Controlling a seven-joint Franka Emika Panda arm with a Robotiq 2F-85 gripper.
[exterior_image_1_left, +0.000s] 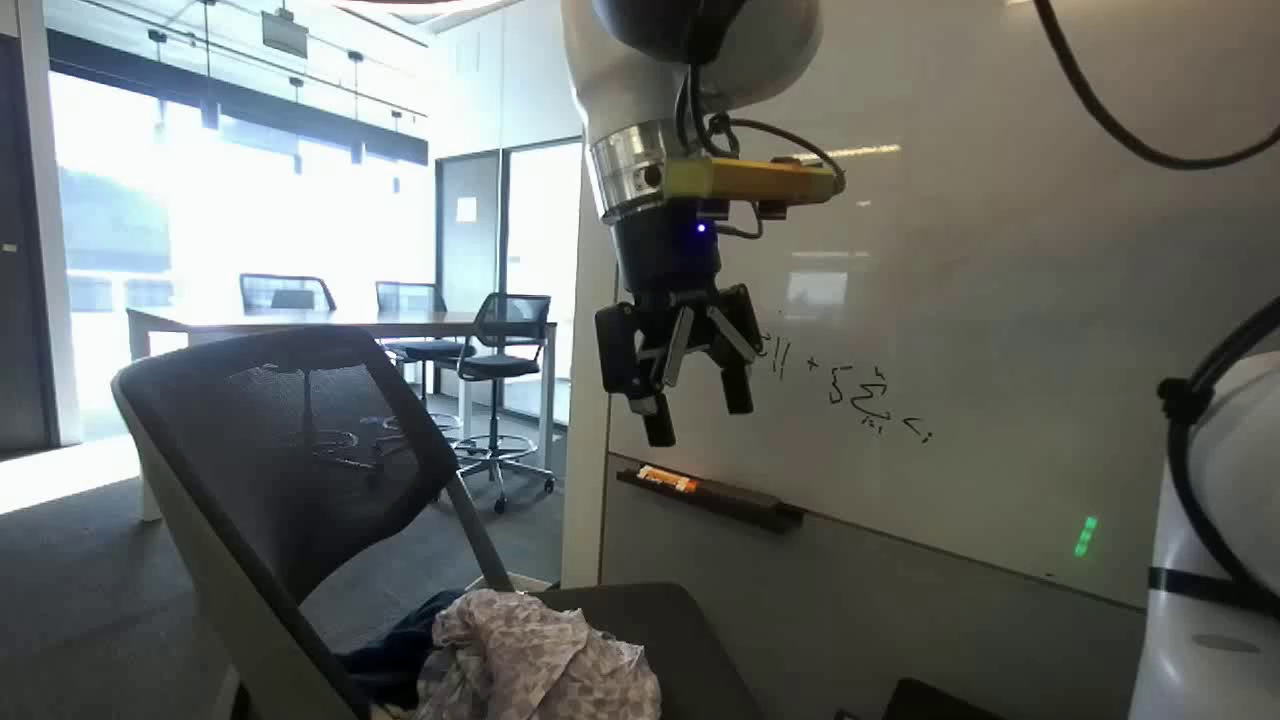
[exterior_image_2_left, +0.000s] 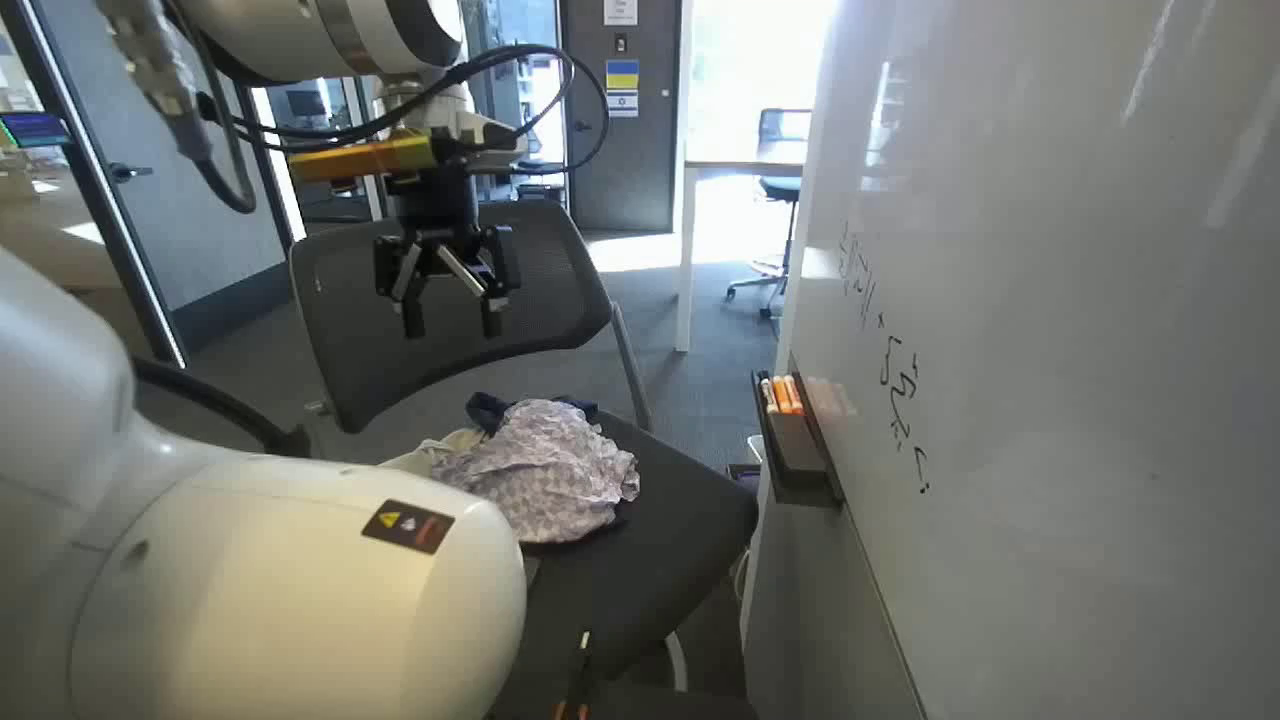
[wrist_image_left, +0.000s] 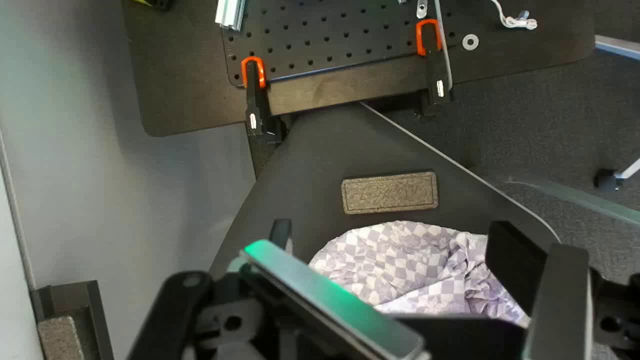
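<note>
My gripper hangs in the air over the chair, its fingers spread apart with nothing between them. In exterior view 2 the open gripper is above a crumpled checkered cloth, well clear of it. The cloth lies on the chair seat, partly hidden behind the gripper in the wrist view. A brown rectangular eraser rests on the seat beside the cloth. Black marker writing runs across the whiteboard.
Orange markers lie in the tray on the whiteboard. The chair back rises close behind the gripper. A dark table with orange-tipped clamps adjoins the seat. Dark cloth lies under the checkered one.
</note>
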